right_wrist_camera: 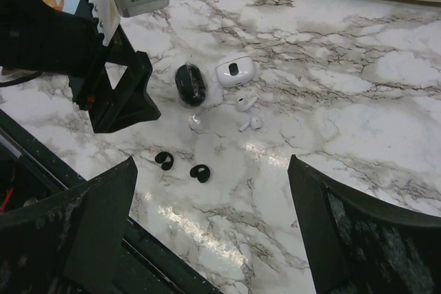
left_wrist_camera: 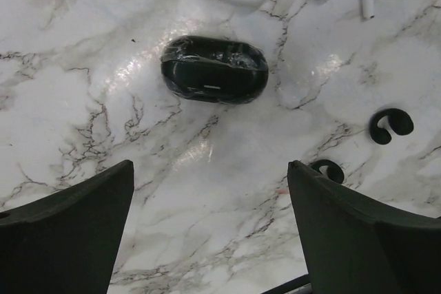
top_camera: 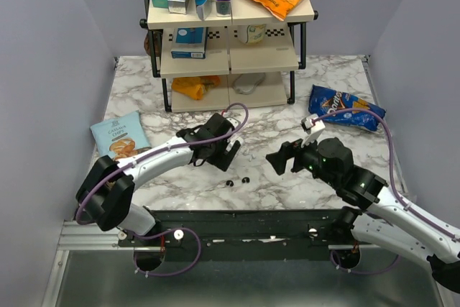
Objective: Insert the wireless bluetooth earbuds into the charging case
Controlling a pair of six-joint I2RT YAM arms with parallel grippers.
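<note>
Closed on the marble table lies a black charging case (left_wrist_camera: pixel 215 74), glossy and rounded; a white case (right_wrist_camera: pixel 235 69) sits beside it. Two black clip-shaped earbuds rest apart on the table: one earbud (right_wrist_camera: pixel 165 160) on the left, another earbud (right_wrist_camera: pixel 200 173) to its right. Two white stemmed earbuds (right_wrist_camera: pixel 251 123) lie near the white case. Over the black case hovers my left gripper, its fingers wide apart and empty; in the top view it hides that case. My right gripper (top_camera: pixel 284 157) is open with nothing between its fingers, above the table to the right of the earbuds.
A shelf (top_camera: pixel 228 62) with boxes and bags stands at the back. A chip bag (top_camera: pixel 121 136) lies at the left and a blue Doritos bag (top_camera: pixel 347 107) at the back right. The black front edge (top_camera: pixel 244 222) borders the table. Open marble surrounds the earbuds.
</note>
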